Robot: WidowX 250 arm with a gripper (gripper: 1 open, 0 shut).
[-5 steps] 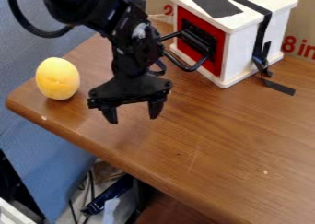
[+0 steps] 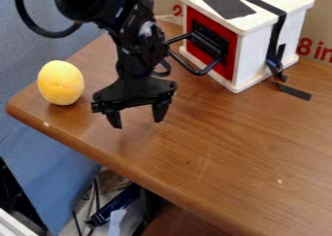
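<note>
My black gripper (image 2: 136, 117) hangs over the wooden table (image 2: 234, 152), pointing down, its two fingers spread apart with nothing visible between them. A yellow egg-shaped object (image 2: 61, 83) stands on the table's left part, left of my gripper. A white box with a red front (image 2: 244, 55) sits at the back right, with a black handle on the red face and black straps over it.
The table's front edge runs diagonally past bags and cables below. A blue padded panel (image 2: 39, 143) is at the left. A cardboard box (image 2: 312, 36) stands behind. The right and front of the table are clear.
</note>
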